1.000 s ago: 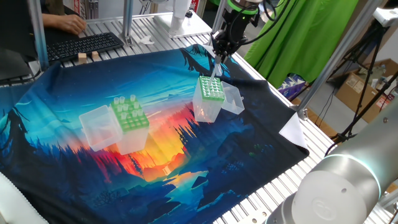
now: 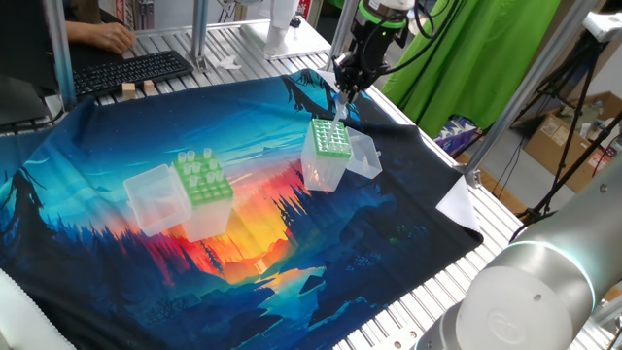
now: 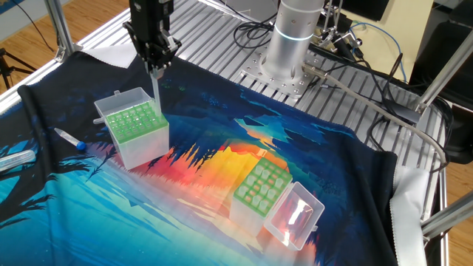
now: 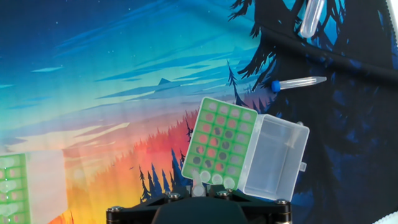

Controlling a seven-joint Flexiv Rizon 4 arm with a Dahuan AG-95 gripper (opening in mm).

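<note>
A frosted pipette-tip box with a green rack mostly empty of tips stands upright, its clear lid folded open. Over one corner of this rack is my gripper, pointing down. It appears shut on a long, clear pipette tip, whose lower end meets the rack's corner. Whether that end sits inside a hole cannot be told. The wrist view shows the top of the held tip at the rack's near edge. A second box has a green rack with several tips standing in it.
The second box's lid lies open beside it. A blue-capped tube and a larger clear tube lie on the patterned cloth. Free cloth separates the two boxes. The robot base stands at the back.
My gripper has come down slightly with the tip, which now stands a little differently at the rack's corner. Both boxes have stayed in place.
</note>
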